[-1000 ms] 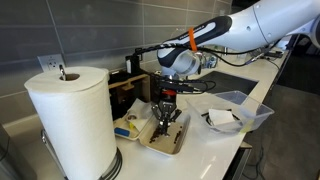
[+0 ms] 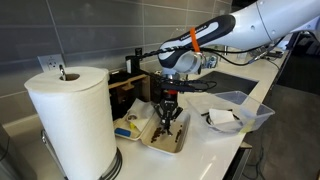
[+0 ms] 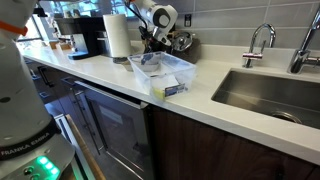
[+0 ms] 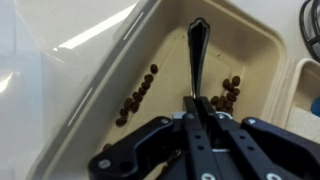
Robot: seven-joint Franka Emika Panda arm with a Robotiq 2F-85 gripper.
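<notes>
In the wrist view, my gripper is shut on a dark, shiny utensil (image 4: 198, 50), whose handle points away from the fingers; its other end is hidden. Below lies a beige tray (image 4: 258, 50) holding several brown beans in two loose groups, one on the left (image 4: 135, 103) and one on the right (image 4: 228, 95). From exterior view 1, the gripper (image 2: 170, 112) is seen pointing down over that tray (image 2: 177, 146). Exterior view 2 shows the arm small and far off, with the tray hidden.
A paper towel roll (image 2: 75, 125) stands left of the tray. Another light container (image 2: 130, 128) sits behind it, and a clear plastic bin (image 2: 250, 107) with a white item inside is on the right. Bare counter (image 2: 205, 155) shows in front, right of the tray.
My gripper has shifted only slightly over the tray. The tray, the bin and the paper roll stay where they were.
</notes>
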